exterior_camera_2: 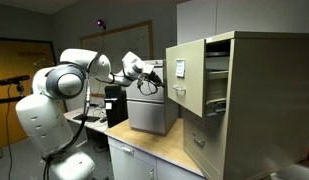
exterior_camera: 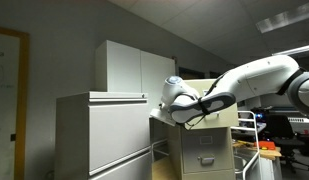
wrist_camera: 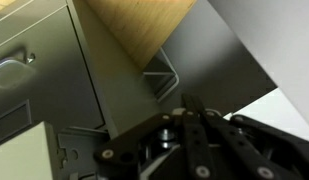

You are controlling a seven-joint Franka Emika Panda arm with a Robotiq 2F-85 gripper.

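My gripper (exterior_camera: 158,116) is at the upper right of a grey cabinet (exterior_camera: 102,135) in the first exterior view. The second exterior view has the gripper (exterior_camera_2: 152,82) in front of the upper part of a grey cabinet (exterior_camera_2: 148,117), left of a tan cabinet's open drawer (exterior_camera_2: 186,78). Whether it touches the grey cabinet cannot be told. At the bottom of the wrist view, the dark gripper looks shut, and nothing shows between its fingers.
A wooden surface (exterior_camera_2: 164,146) lies below the arm. The tall tan cabinet (exterior_camera_2: 256,110) stands at the right with its top drawer pulled open. In the wrist view, a metal drawer cabinet (wrist_camera: 44,75) fills the left side. White cabinets (exterior_camera: 134,68) stand behind.
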